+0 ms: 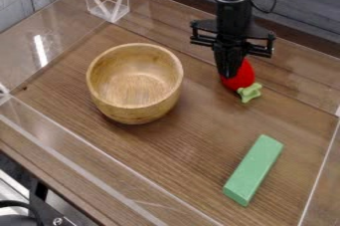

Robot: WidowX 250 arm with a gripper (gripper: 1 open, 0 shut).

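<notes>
A red strawberry-like object with a pale green top lies on the wooden table, right of centre. The black gripper is over its upper end and partly hides it. Whether the fingers are closed on it or only above it, I cannot tell.
A large tan bowl stands left of the gripper. A green block lies at the lower right. A clear wire-like holder sits at the upper left. The middle front of the table is bare.
</notes>
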